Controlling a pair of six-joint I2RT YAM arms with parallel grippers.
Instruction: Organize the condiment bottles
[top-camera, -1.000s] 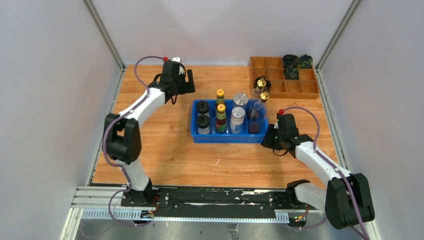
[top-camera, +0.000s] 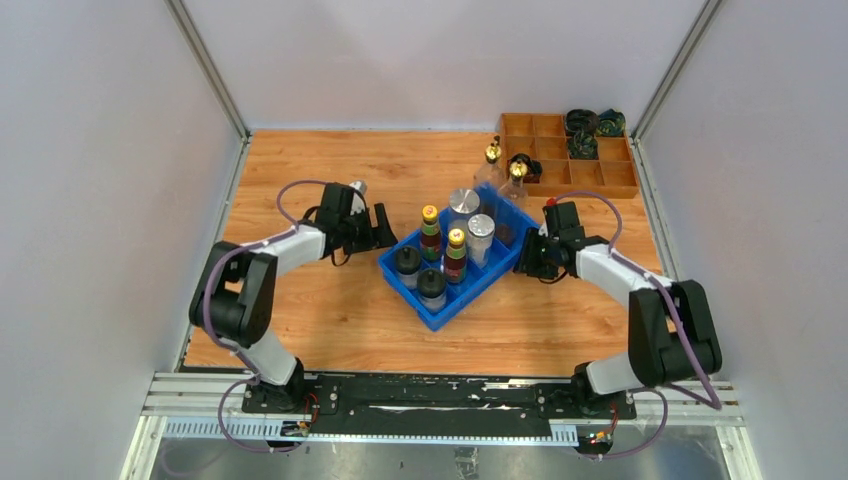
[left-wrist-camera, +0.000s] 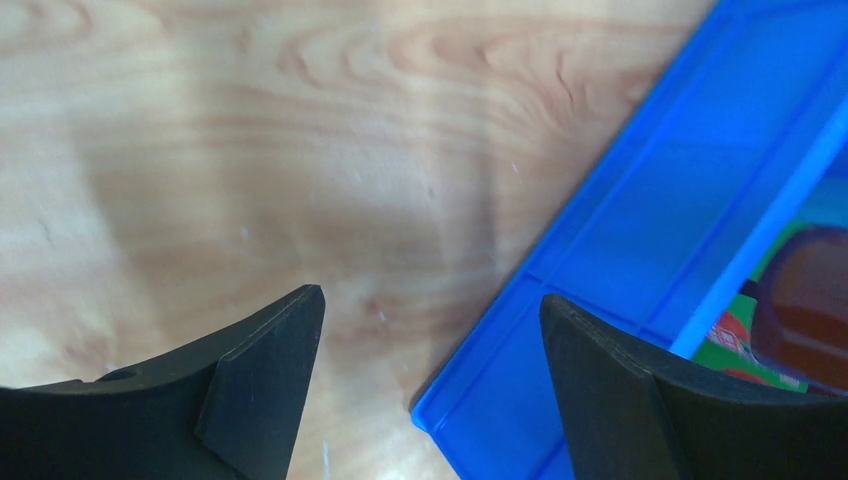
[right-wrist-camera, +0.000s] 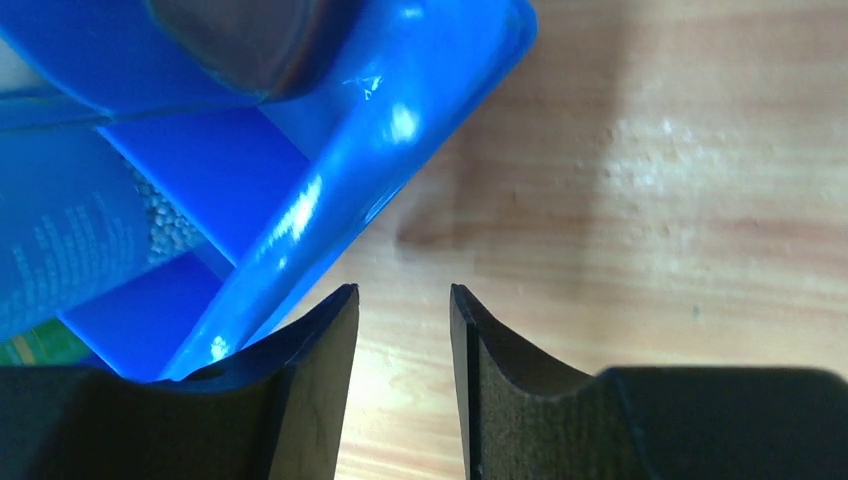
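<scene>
A blue tray (top-camera: 437, 322) sits skewed on the table, its left end toward the front. Standing in it are two black-capped jars (top-camera: 432, 287), two yellow-capped sauce bottles (top-camera: 455, 257), two silver-lidded jars (top-camera: 480, 238) and two gold-topped clear bottles (top-camera: 516, 187). My left gripper (top-camera: 382, 228) hangs just off the tray's left side; in the left wrist view its fingers (left-wrist-camera: 275, 375) are apart, nothing held, one overlapping the blue rim. Beside the tray's right side, my right gripper (top-camera: 524, 262) has parted fingers (right-wrist-camera: 325, 370) with bare wood visible between them.
A wooden compartment box (top-camera: 560, 180) with dark green and black items stands at the back right, close to the gold-topped bottles. Bare table (top-camera: 330, 320) lies left of and in front of the tray.
The tray, previously straight, has turned, its left end swinging forward and its right end back, bottles with it. My left gripper came forward; the right moved slightly back and left.
</scene>
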